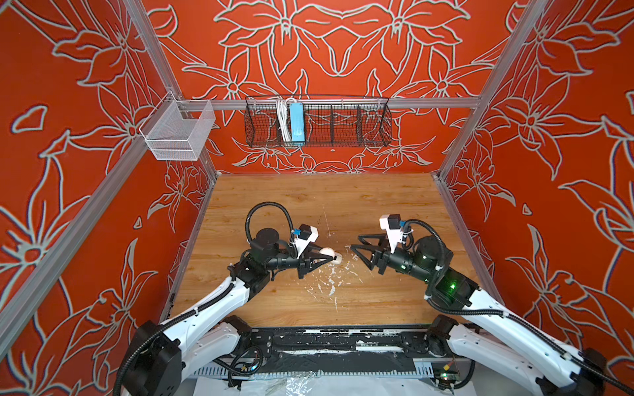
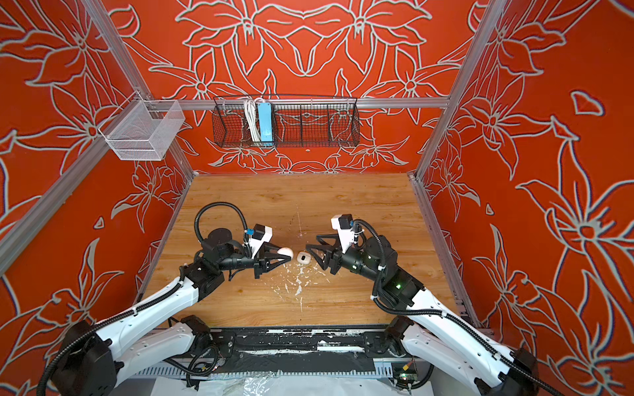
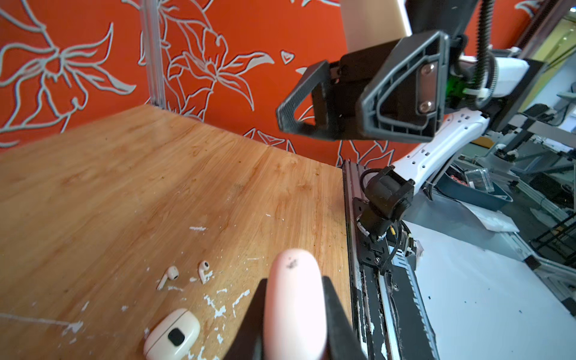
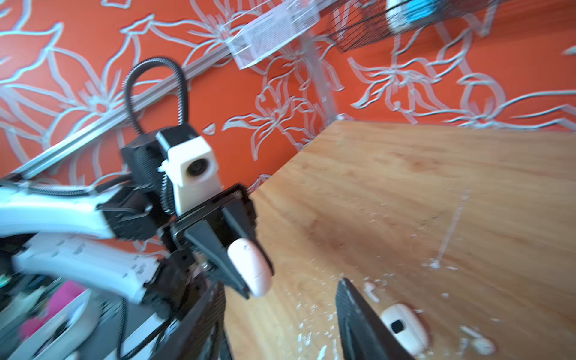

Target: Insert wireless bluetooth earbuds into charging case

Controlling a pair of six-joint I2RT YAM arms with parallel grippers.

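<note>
My left gripper [image 1: 328, 253] is shut on a smooth white rounded piece [image 3: 295, 306], which stands out past its fingertips, high above the table. On the wood below lies a white case [image 3: 174, 334] with a black square mark. Two small white earbuds lie apart from that case: one earbud [image 3: 169, 276] on its side, the other earbud [image 3: 204, 271] close by. In the right wrist view the case [image 4: 405, 328] shows at lower right. My right gripper is open and empty, raised to the right of the left gripper.
Pale scuff marks cover the table's middle; the rest of the wooden table [image 1: 396, 303] is bare. On the back wall hangs a black wire basket [image 1: 343, 122] holding a blue box [image 1: 296, 123] and white cable. A white basket [image 1: 178, 135] hangs at left.
</note>
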